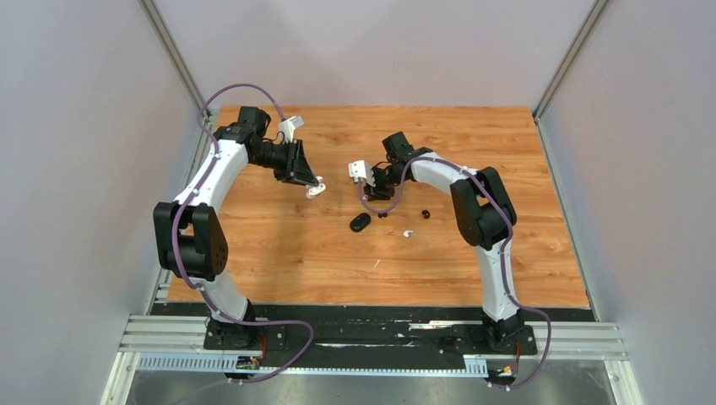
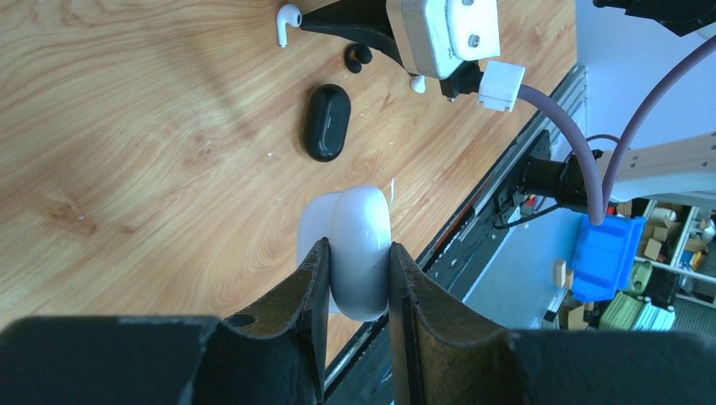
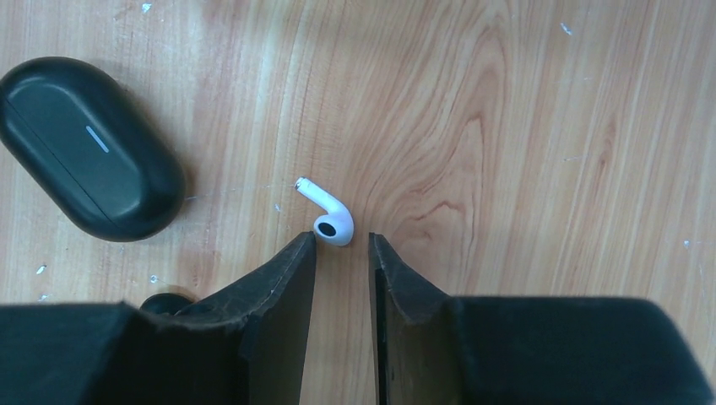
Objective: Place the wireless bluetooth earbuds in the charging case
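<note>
A white charging case (image 2: 360, 245) hangs above the table, clasped between the fingertips of my left gripper; it also shows as a white shape (image 1: 316, 188) in the top view. My right gripper is low over the table, its fingers parted. Just beyond its fingertips, within the gap between them, lies a white earbud (image 3: 334, 226), closer to the left finger; I cannot tell whether they touch. In the left wrist view the same earbud (image 2: 290, 18) is beside the right fingertips. A second white earbud (image 1: 408, 233) rests on the wood to the front right.
A closed black case (image 1: 360, 222) lies in front of the right gripper. One small black earbud (image 1: 382, 215) is near it, another black earbud (image 1: 425, 213) farther right. A thin white sliver (image 1: 376, 263) is at the front. The table's left front is clear.
</note>
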